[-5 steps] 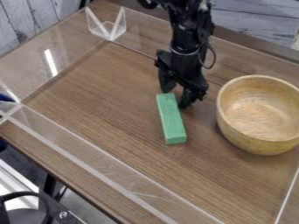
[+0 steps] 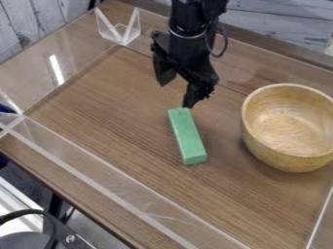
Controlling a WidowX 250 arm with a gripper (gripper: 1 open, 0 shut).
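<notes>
The black arm reaches down from the top middle, its open gripper [image 2: 178, 91] hanging above and behind a green rectangular block [image 2: 186, 136] that lies on the wooden table [image 2: 92, 156]. The gripper is apart from the block, with nothing visible between its fingers.
A large tan bowl [image 2: 286, 117] stands at the right. A clear angular object [image 2: 119, 27] is at the back left. Black cables show at the bottom left corner. The table is bare left of and below the block.
About a second ago the gripper was lower, at the block's upper end. It rose toward the back, blurred, and now hangs a little above its earlier place. The block stays in about the same spot.
</notes>
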